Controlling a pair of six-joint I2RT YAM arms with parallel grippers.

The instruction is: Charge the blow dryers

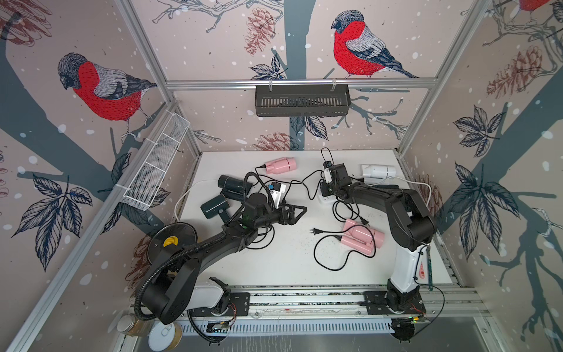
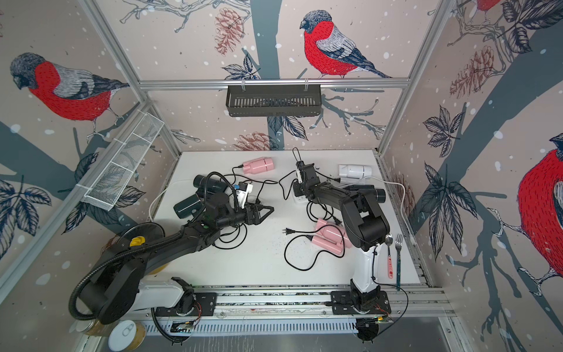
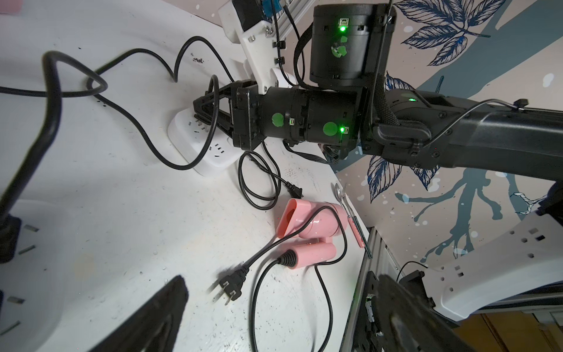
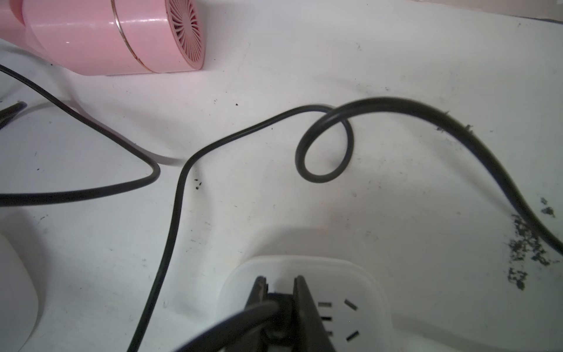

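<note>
My right gripper is shut on a black plug [image 4: 280,314] over the left part of a white power strip [image 4: 357,281]; whether its prongs are in the slots is hidden. Its cord loops away upward in the top left view. Out over the middle of the table, my left gripper [image 1: 298,212] stands open and empty. At the left edge of the left wrist view, a second white strip [image 3: 41,281] has a black plug [image 3: 8,240] at it. A pink dryer [image 1: 362,237] lies at the front right, its plug [image 3: 231,282] loose on the table. Another pink dryer [image 1: 281,165] lies at the back.
Dark green dryers [image 1: 215,207] lie at the left. A white dryer [image 2: 354,170] and a dark one [image 2: 373,195] are at the right. Cords cross the back and surround the strips. A spoon [image 2: 389,252] and fork [image 2: 398,252] lie at the right edge. The front middle is bare.
</note>
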